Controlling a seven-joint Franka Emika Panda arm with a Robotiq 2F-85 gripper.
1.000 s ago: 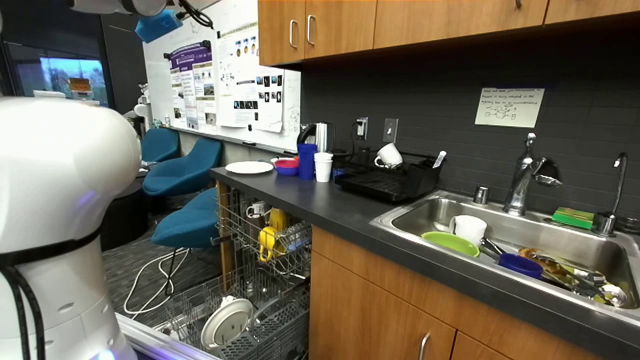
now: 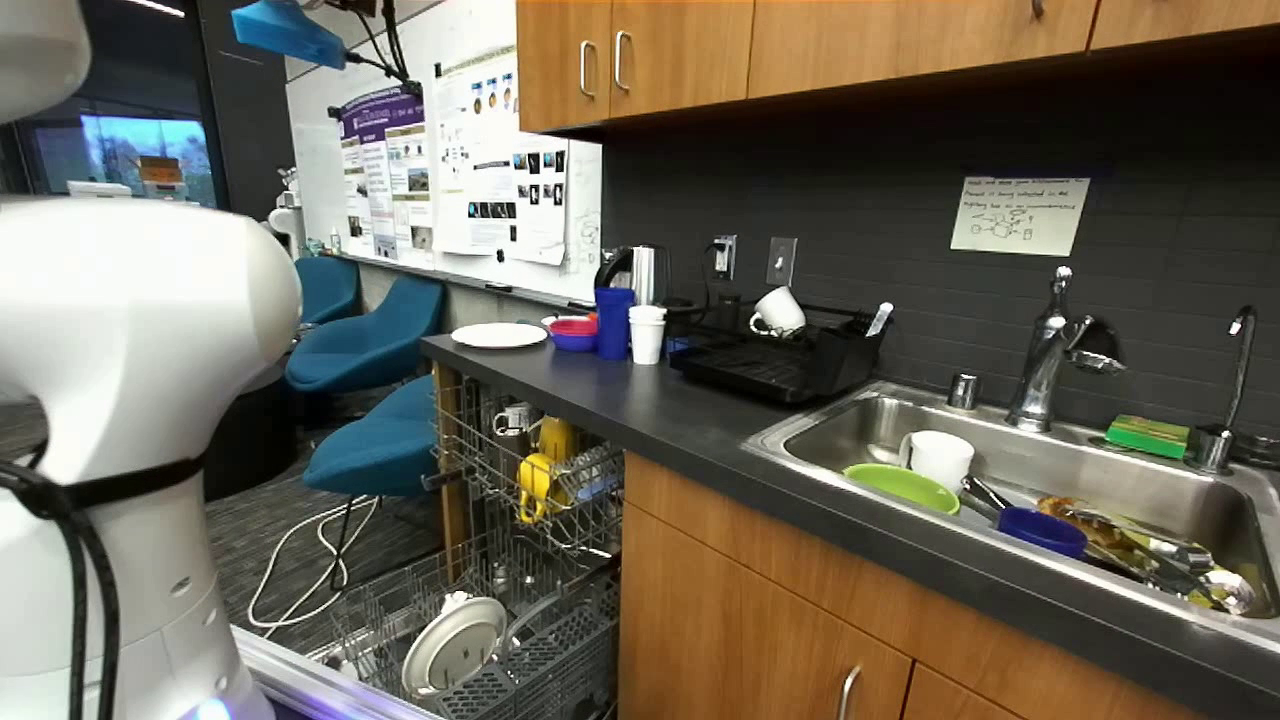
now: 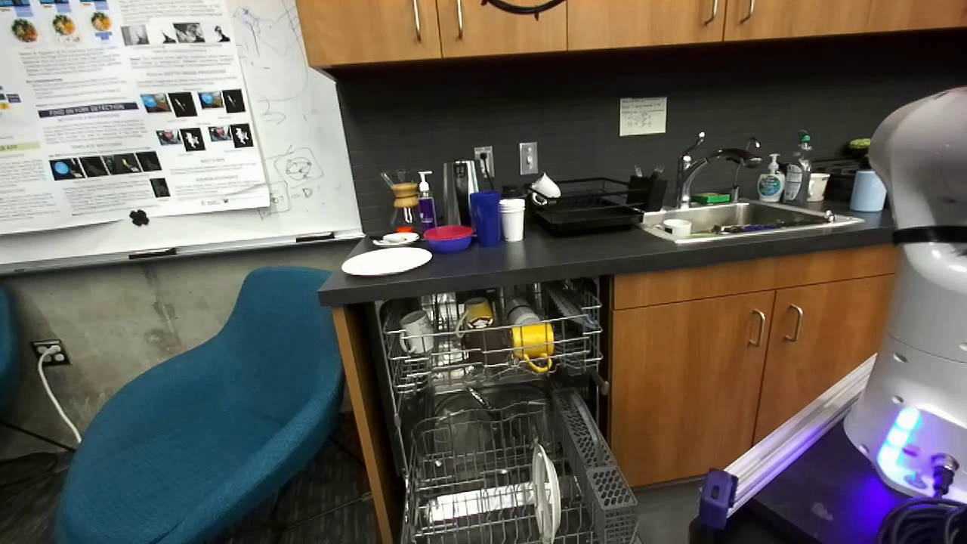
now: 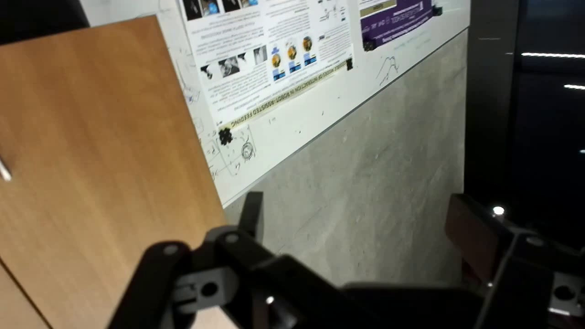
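In the wrist view my gripper is open, its two fingers wide apart with only the bare wall behind the gap. It is held up high, away from the counter and the dishes; neither exterior view shows its fingers. The dishwasher stands open, with a yellow mug (image 3: pixel 532 339) and a white mug (image 3: pixel 417 332) in its upper rack (image 2: pixel 462 422). A white plate (image 2: pixel 456 646) stands on edge in the lower rack. On the counter's left end lie a flat white plate (image 3: pixel 387 262), a red bowl (image 3: pixel 448 233), a blue cup (image 3: pixel 486 218) and white cups (image 3: pixel 512 221).
The sink (image 2: pixel 882 420) holds a green bowl (image 2: pixel 902 485), a white mug (image 2: pixel 941 457) and other dishes. A black drying rack (image 2: pixel 756 365) sits on the counter under overhead cabinets (image 2: pixel 828 46). Blue chairs (image 3: pixel 208 408) stand left of the dishwasher.
The arm has turned and its upper links have shifted in exterior view 1; the blue part near the top has moved left and up. The dishes have not moved.
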